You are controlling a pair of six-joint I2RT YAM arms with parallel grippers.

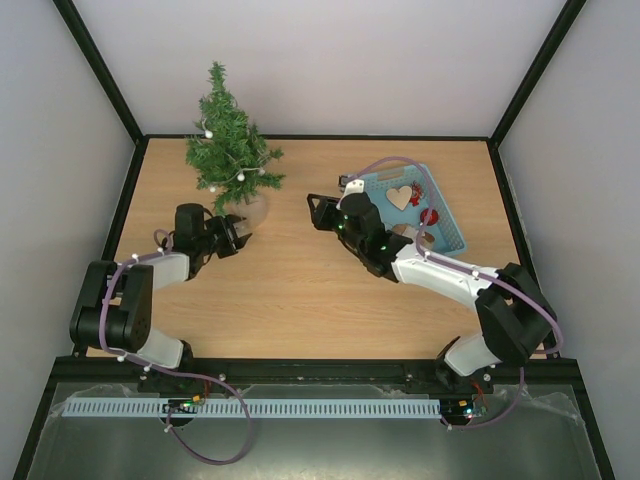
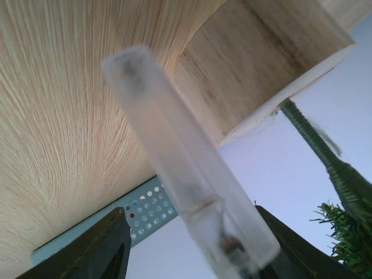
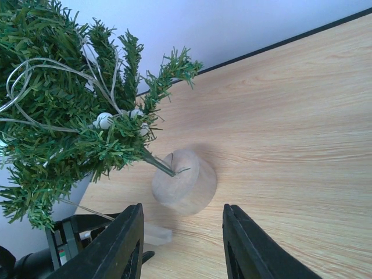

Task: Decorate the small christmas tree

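Note:
The green Christmas tree [image 1: 228, 135] stands at the back left, with a pale wooden base [image 3: 185, 181] and white baubles [image 3: 103, 120] on a thin cord. Just beside the base is my left gripper [image 1: 238, 238], partly open. A translucent plastic box [image 2: 180, 145] crosses its view diagonally, overlapping the right finger [image 2: 296, 250], while a gap shows to the left finger [image 2: 99, 250]. From the box's side a thin wire [image 3: 87, 208] runs up to the tree. My right gripper hangs open and empty over the table's middle, facing the tree.
A light blue basket [image 1: 458, 240] at the right holds a wooden heart [image 1: 399, 197] and red ornaments [image 1: 429, 216]; the right arm partly covers it. Bare wooden table [image 1: 290, 310] lies open at the front and centre.

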